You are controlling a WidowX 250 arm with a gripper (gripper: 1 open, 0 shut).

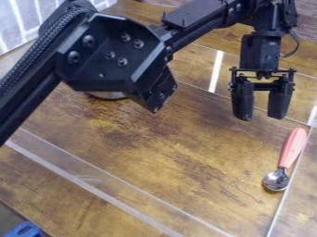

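Note:
My gripper (261, 104) hangs at the upper right, pointing down, open with nothing between its black fingers. Below and to its right, a spoon (288, 155) with a pink handle lies on the wooden table (148, 167), its metal bowl toward the front. A metal pot (104, 94) at the upper left is mostly hidden behind my arm.
Pale tape lines run across the table. The middle and lower left of the wood are clear. A small blue object (19, 229) shows at the bottom left corner.

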